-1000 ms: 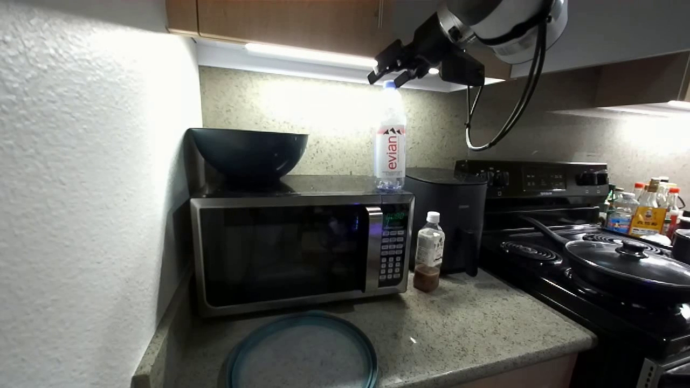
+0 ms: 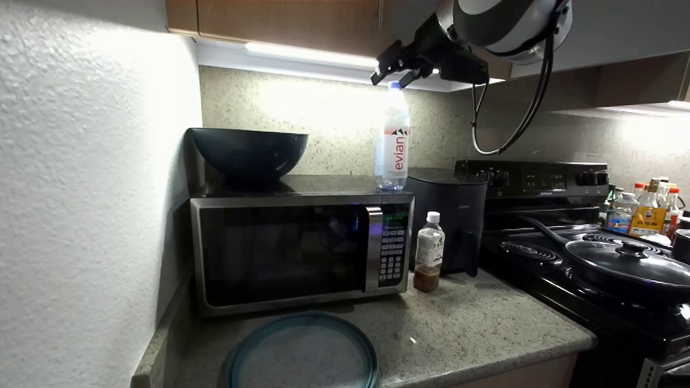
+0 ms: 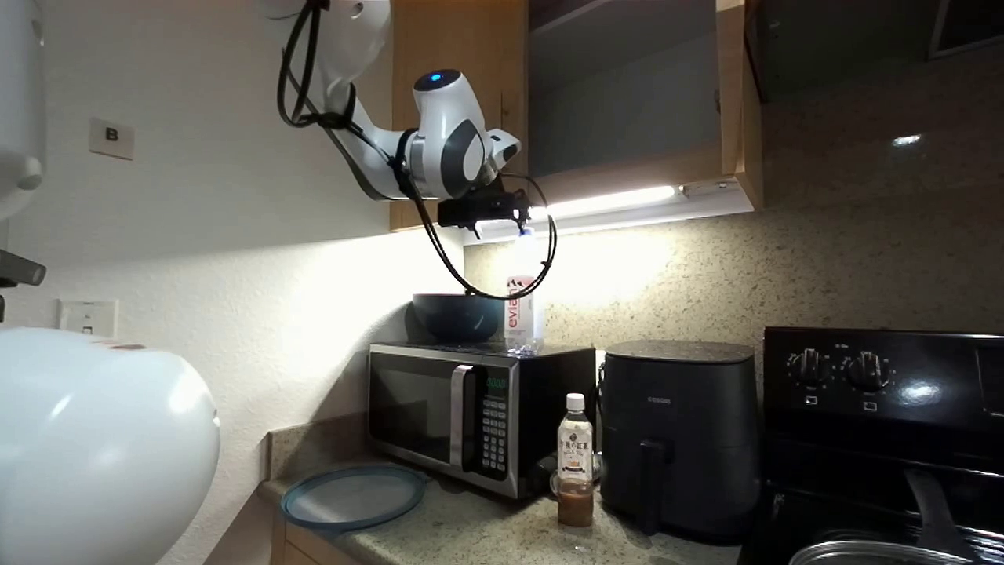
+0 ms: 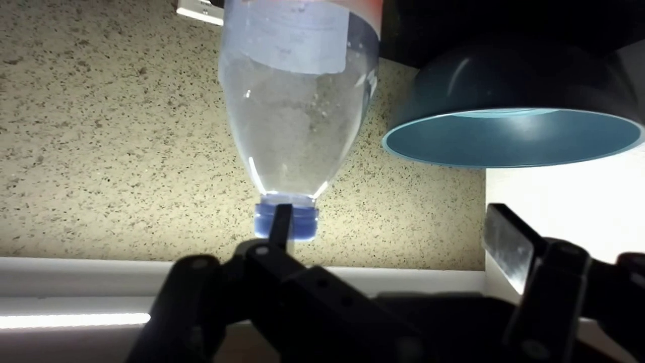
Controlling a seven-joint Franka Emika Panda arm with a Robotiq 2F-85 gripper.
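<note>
A clear Evian bottle (image 2: 395, 139) with a blue cap (image 4: 302, 221) stands on the front right corner of the microwave (image 2: 291, 252), its top leaning slightly right in exterior view 1. My gripper (image 2: 392, 80) is up at cap height, open, with its fingers spread wide. In the wrist view, one finger (image 4: 280, 225) overlaps the cap, and the other finger (image 4: 506, 245) is far off to the right. The bottle's body is not in the gap of the open gripper. Whether the near finger touches the cap is hard to tell.
A dark bowl (image 2: 249, 154) sits on the microwave's left side. The cabinet (image 2: 284, 22) and its light are close above my gripper. Below are a tea bottle (image 2: 428, 252), a black air fryer (image 2: 453, 220) and a round teal-rimmed lid (image 2: 372, 352) on the counter.
My gripper has shifted slightly to the right in exterior view 1. The Evian bottle has also moved a little right, its cap more than its base.
</note>
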